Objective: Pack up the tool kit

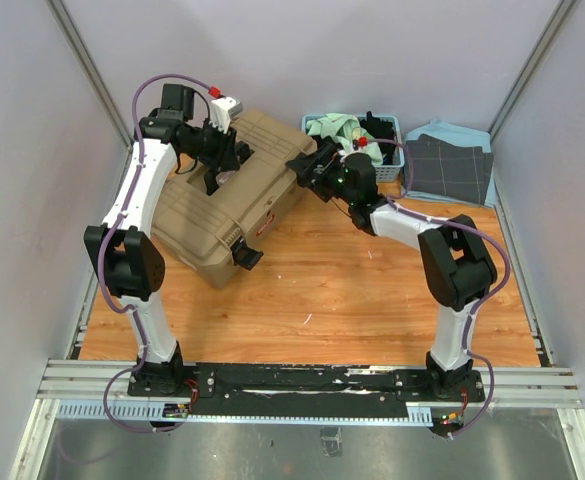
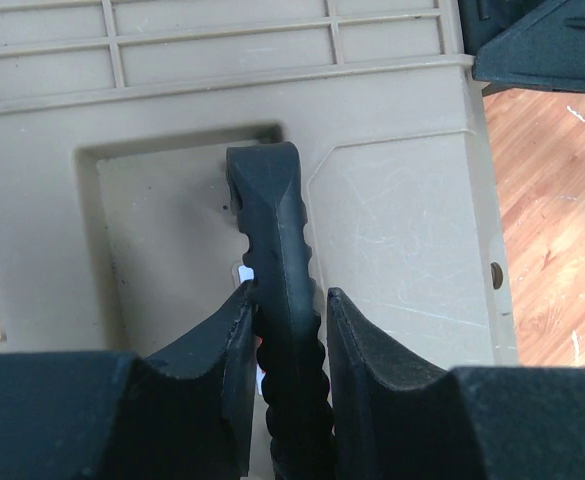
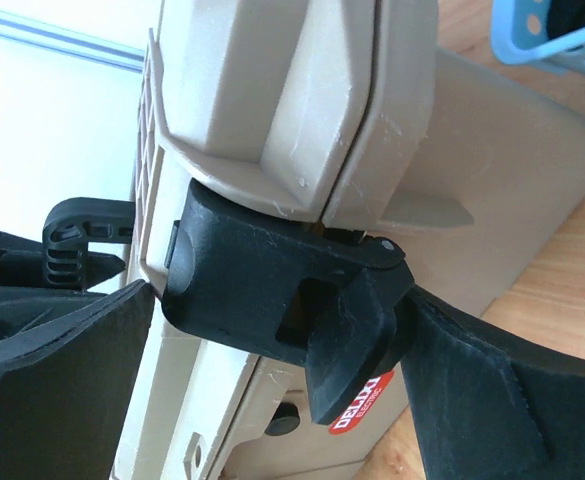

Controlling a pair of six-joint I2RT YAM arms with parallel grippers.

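Note:
The beige tool case (image 1: 212, 215) lies with its lid down, turned at an angle on the table. In its lid recess, a black ridged handle (image 2: 277, 230) stands between the fingertips of my left gripper. The fingers are close on both sides of it; whether they grip it is unclear. At the case's right end, my right gripper has its fingers apart on either side of a black latch (image 3: 262, 270); the right finger appears to touch it. The nearer latch (image 1: 245, 254) sticks out from the case front.
A blue basket (image 1: 398, 160) holding green and black cloth stands behind my right gripper. Folded dark and blue cloth (image 1: 447, 165) lies at the back right. The wooden table (image 1: 372, 310) is clear in front of the case.

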